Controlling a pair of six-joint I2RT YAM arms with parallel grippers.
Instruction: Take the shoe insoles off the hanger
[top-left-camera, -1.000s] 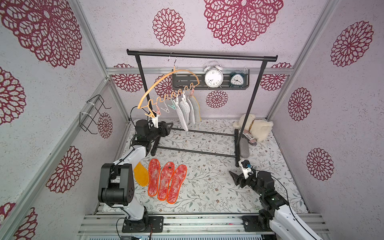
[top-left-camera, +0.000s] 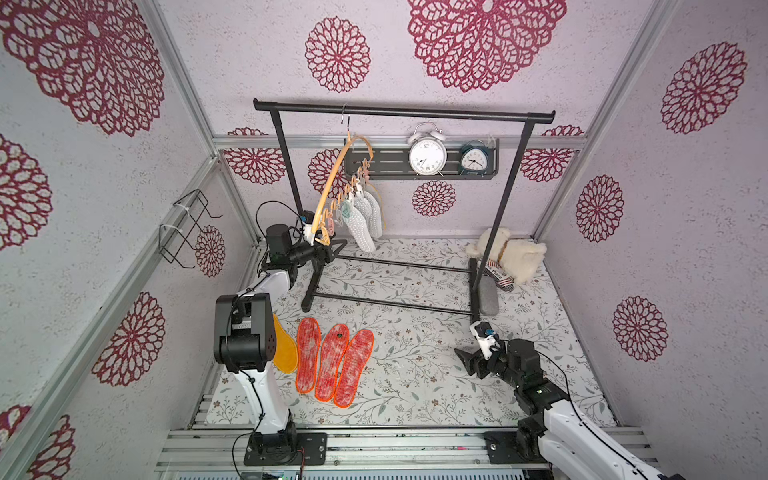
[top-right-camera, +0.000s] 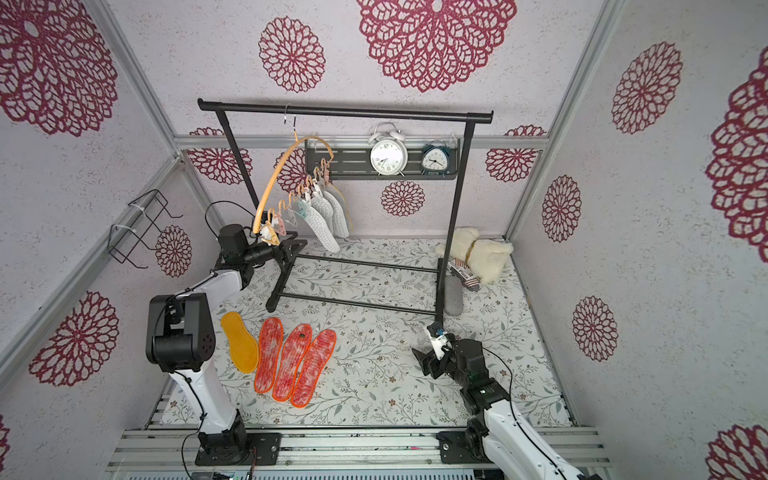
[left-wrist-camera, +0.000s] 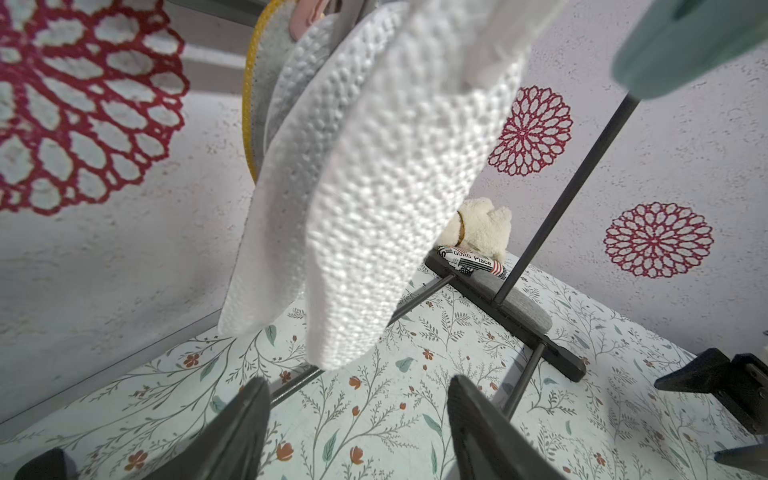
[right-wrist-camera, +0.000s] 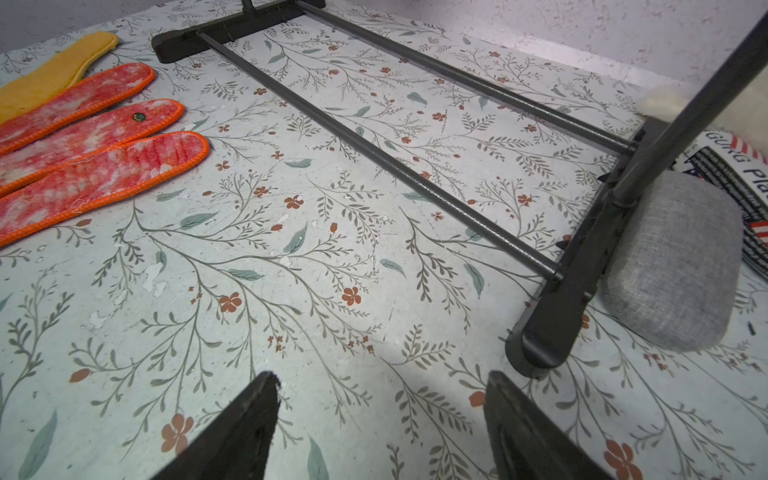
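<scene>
Pale dotted insoles (top-left-camera: 360, 220) hang from clips on the orange hanger (top-right-camera: 279, 172) on the rack's rail. My left gripper (top-left-camera: 330, 246) is open at the rack's left side, just beside the hanging insoles; in the left wrist view their white backs (left-wrist-camera: 376, 232) loom close above its open fingers, with nothing between them. One yellow-edged insole (left-wrist-camera: 256, 104) hangs at the far end. Red insoles (top-right-camera: 294, 360) and a yellow insole (top-right-camera: 240, 340) lie on the floor at front left. My right gripper (top-left-camera: 472, 360) stands open and empty low at front right.
The black rack's feet (right-wrist-camera: 552, 320) and lower bars (right-wrist-camera: 400, 172) span the floor. A fluffy plush (top-left-camera: 520, 260), a striped item and a grey pad lie by the right foot. A wire shelf hangs on the left wall. The front middle floor is clear.
My left gripper has moved back. The hanger has swung round with its insoles, now more end-on. My right gripper has shifted slightly left.
</scene>
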